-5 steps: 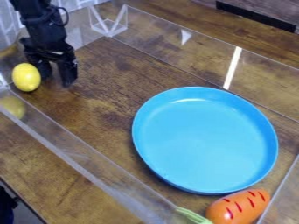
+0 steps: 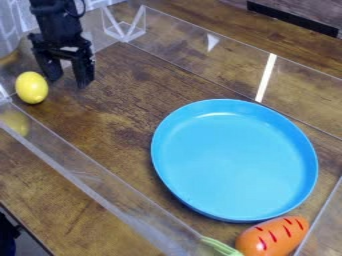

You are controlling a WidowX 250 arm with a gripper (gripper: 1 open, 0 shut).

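Note:
My black gripper is at the upper left, low over the wooden surface, its fingers pointing down and apart, with nothing seen between them. A yellow lemon-like object rests just below and left of it, against the clear wall. A large blue plate lies on the right half of the surface.
An orange toy carrot with red marks and a pale green top is at the bottom right, by the clear front wall. Clear walls enclose the area. The middle between gripper and plate is bare wood.
My gripper has risen slightly and shifted a little to the right, away from the yellow object. The plate and carrot have not moved.

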